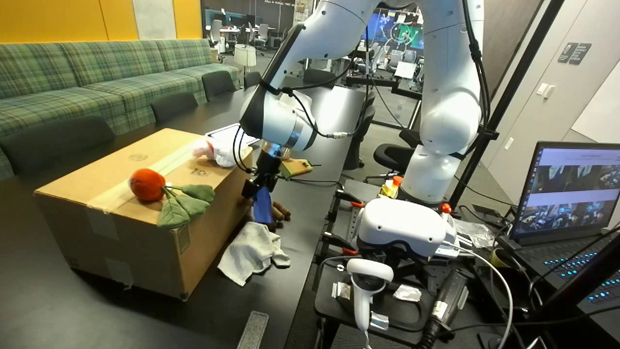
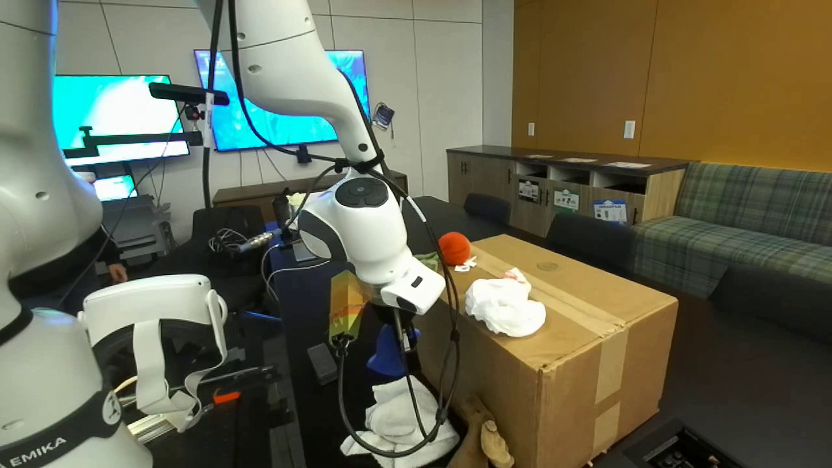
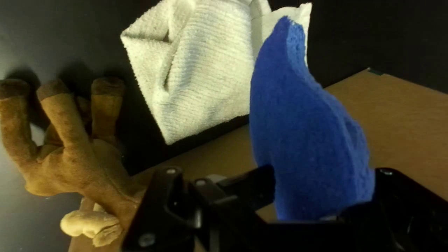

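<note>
A soft blue piece (image 3: 308, 138), curved and tapering to a tip, is pinched in my gripper, which is shut on it. In exterior view 1 the blue piece (image 1: 263, 204) hangs downward beside the box's side, above the table. The white cloth (image 3: 197, 63) lies crumpled on the dark table, under and beyond the blue tip in the wrist view; no contact can be made out. A brown plush toy with stubby legs (image 3: 79, 147) lies to the left in the wrist view, partly hidden by the gripper.
A large cardboard box (image 1: 125, 232) stands close beside my gripper. On its top rest an orange-red plush with green leaves (image 1: 147, 185) and a white plush (image 2: 505, 304). The black table (image 1: 52, 302) is bare near its front left.
</note>
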